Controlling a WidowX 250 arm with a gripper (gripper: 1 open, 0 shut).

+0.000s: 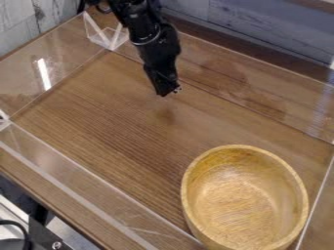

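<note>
My gripper (164, 86) hangs over the back middle of the wooden table (104, 137), at the end of the black arm reaching in from the top. It looks shut, with nothing visible between its small fingertips.
A large yellow bowl (245, 195) stands at the front right. A clear plastic object (107, 31) is at the back left, beside the arm. The middle and left of the table are clear. Walls border the table at the back.
</note>
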